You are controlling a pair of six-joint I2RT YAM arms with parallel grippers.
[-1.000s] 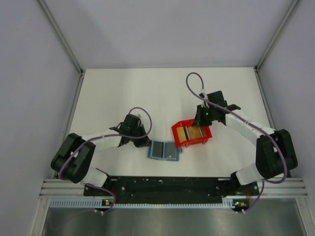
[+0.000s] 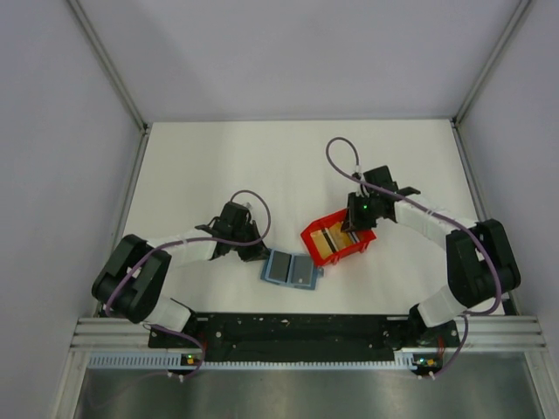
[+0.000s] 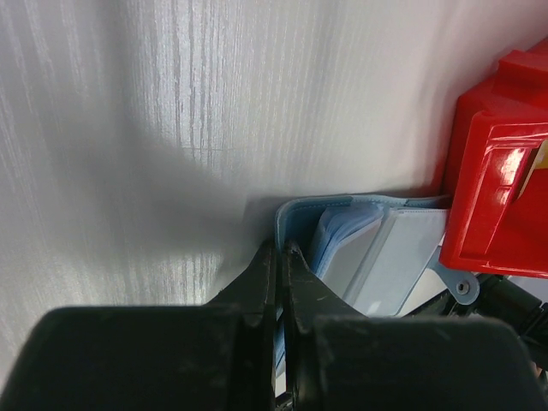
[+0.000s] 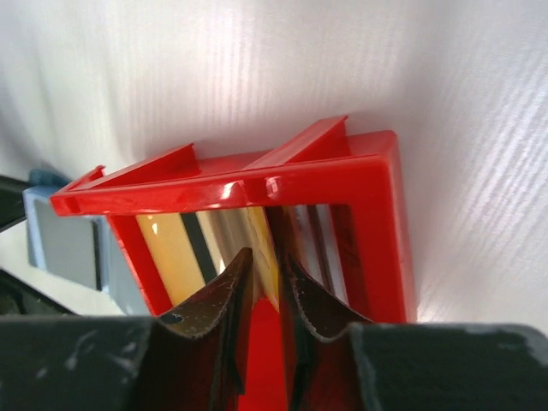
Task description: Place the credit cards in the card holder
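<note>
The blue card holder [image 2: 292, 269] lies spread out near the table's front, two grey panels showing. At its left edge is my left gripper [image 2: 265, 250], shut; the left wrist view has the holder's thin blue edge [image 3: 279, 224] running in between the fingertips. Several cards, among them a gold card [image 4: 171, 248] and a yellow card [image 4: 264, 248], stand in the red box [image 2: 317, 253]. My right gripper reaches into this box, fingers part open. The yellow card shows in the gap between its fingers, with no grip visible.
The red box's corner stands close to the holder's right side, and its wall [image 3: 469, 188] rises beside the holder. Behind both, the white table [image 2: 236, 157] is clear. A black bar [image 2: 297, 336] runs along the front.
My right gripper has moved down and slightly left into the red box. The box has turned, its right end farther back and its lower left corner nearer the front. The left arm stays put.
</note>
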